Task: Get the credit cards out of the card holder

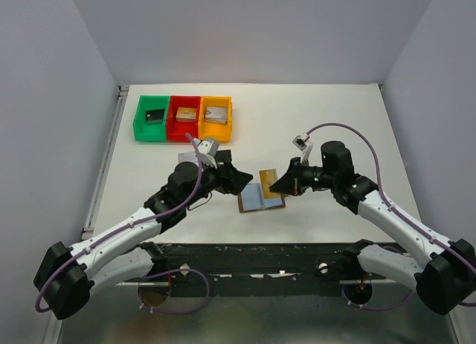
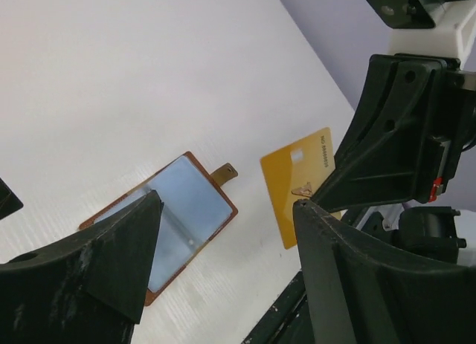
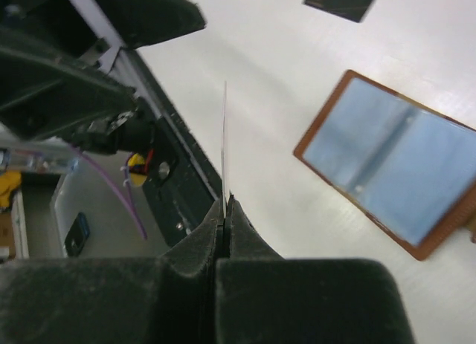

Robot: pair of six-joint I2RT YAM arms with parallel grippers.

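The card holder [image 2: 190, 203] lies open and flat on the table, its pale blue pockets framed by a brown border. Above the table a gold card [image 2: 296, 177] is pinched by a corner in my right gripper [image 1: 278, 186]. Seen edge-on, the same card is a thin line [image 3: 224, 147] rising from the shut right fingers [image 3: 229, 244]. My left gripper is open, and its empty fingers face the holder and the gold card. In the top view the holder [image 1: 251, 198] is partly hidden by the right gripper and the card.
Green [image 1: 138, 128], red [image 1: 175, 136] and yellow bins [image 1: 206, 137] stand at the back left with cards inside. A silver card [image 1: 187, 157] and a dark card [image 1: 223, 156] lie in front of them, partly covered by the left arm. The table's right side is clear.
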